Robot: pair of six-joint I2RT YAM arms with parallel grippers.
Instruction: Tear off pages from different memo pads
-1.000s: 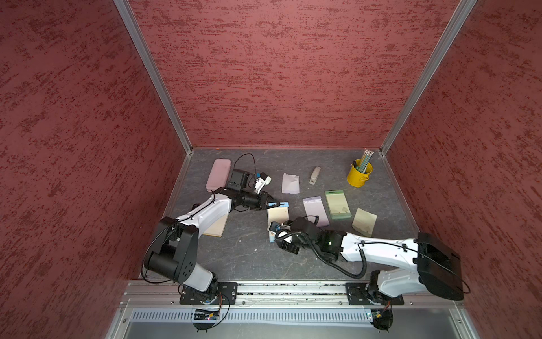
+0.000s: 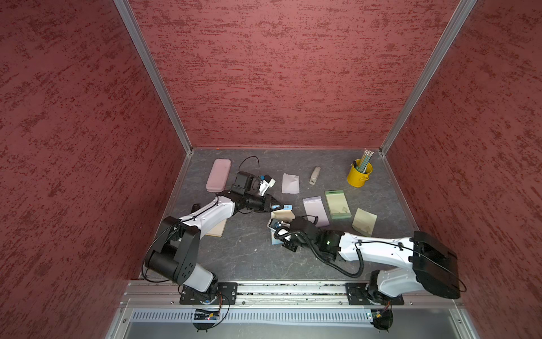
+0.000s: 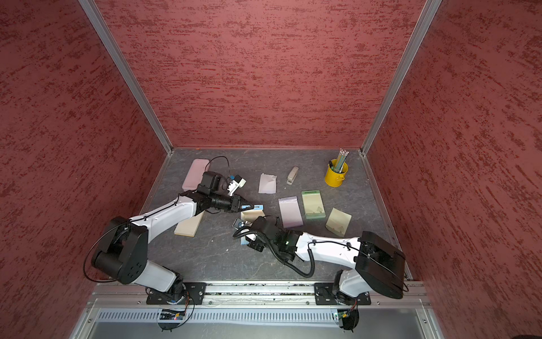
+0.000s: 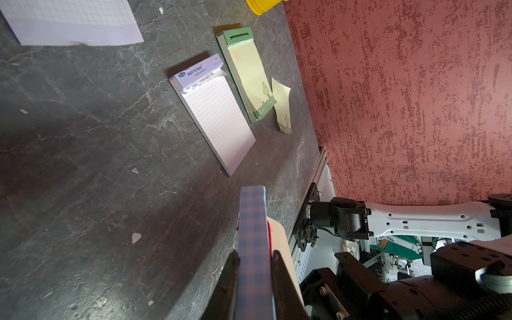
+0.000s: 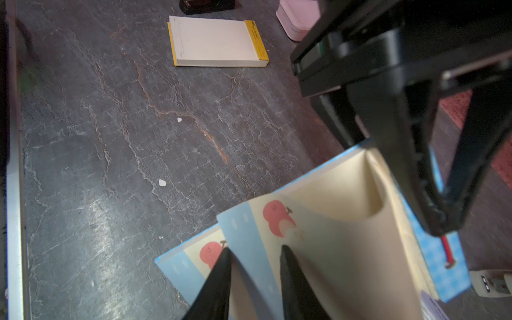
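A blue-bordered memo pad (image 2: 280, 208) with cream pages sits at front centre; my left gripper is shut on its blue checked top strip. At the pad's lower edge, my right gripper is part open around a page, whose body bows up in the right wrist view; I cannot tell whether it grips it. A lilac pad (image 4: 216, 120) and green pad (image 4: 247, 74) lie to the right, with a loose green page (image 2: 364, 221) beyond them. A loose lilac sheet (image 2: 290, 183) lies behind, and a yellow-edged pad (image 5: 216, 41) is at the left.
A yellow pencil cup (image 2: 356, 176) stands back right, a stapler (image 2: 314, 175) lies at the back, and a pink case (image 2: 218, 174) back left. Both arms crowd the centre; bare tabletop lies at the front left of it.
My left gripper and the pad's top have shifted slightly right and toward the front. The page at my right gripper now bows more.
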